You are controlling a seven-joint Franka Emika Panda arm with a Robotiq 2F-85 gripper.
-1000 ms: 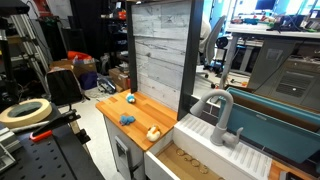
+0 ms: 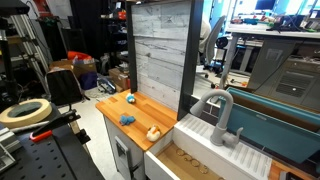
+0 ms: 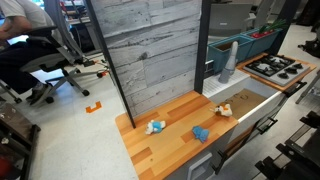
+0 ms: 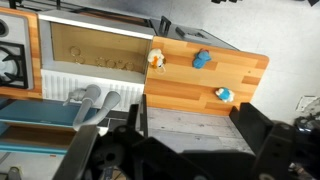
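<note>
Three small toy-like objects lie apart on the wooden counter. A tan and white one sits by the edge nearest the open drawer. The plain blue one rests near the front edge. Farther back is a blue and white one, close to the end of the counter. In the wrist view my gripper looks down from above, its dark fingers wide apart and nothing between them. I cannot make out the gripper in either exterior view.
A grey faucet rises from a white ribbed surface beside the drawer. Behind it stands a blue-green bin, and a stove top lies beyond. A tall whitewashed board walls the counter's back. Bare wood separates the objects.
</note>
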